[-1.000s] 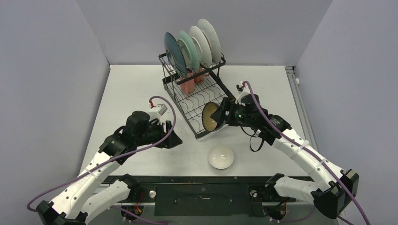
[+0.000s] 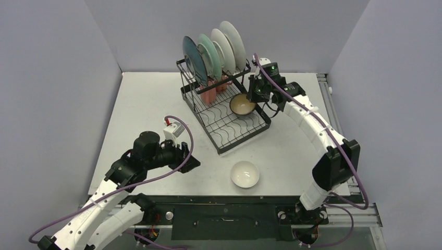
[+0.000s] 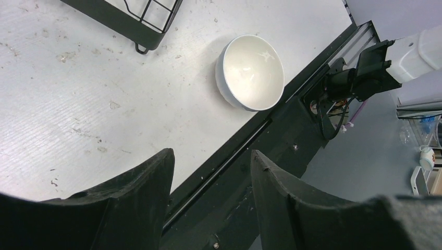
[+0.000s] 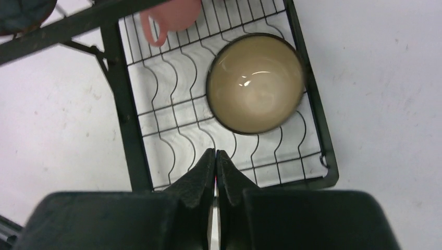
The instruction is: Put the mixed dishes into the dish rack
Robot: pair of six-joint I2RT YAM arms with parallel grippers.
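A brown bowl with a dark rim (image 2: 241, 105) is at the right side of the dark wire dish rack (image 2: 221, 134), its tan inside facing up. My right gripper (image 2: 252, 97) is beside the bowl's right edge in the top view. In the right wrist view its fingers are together, with nothing showing between them, and the bowl appears ahead of the tips. A white bowl (image 2: 245, 174) stands upright on the table before the rack. My left gripper is open and empty, left of that bowl; its fingers (image 3: 161, 172) are well apart.
Several plates (image 2: 208, 56) stand on edge in the rack's upper tier. Pink mugs (image 2: 208, 95) sit beneath them at the back. Bare table (image 2: 143, 104) lies left of the rack, with more to the right, partly under my right arm.
The brown bowl has gone from tilted near the rack's front to facing up farther back. My right gripper has moved back alongside it. The left arm has shifted slightly; the white bowl has stayed put.
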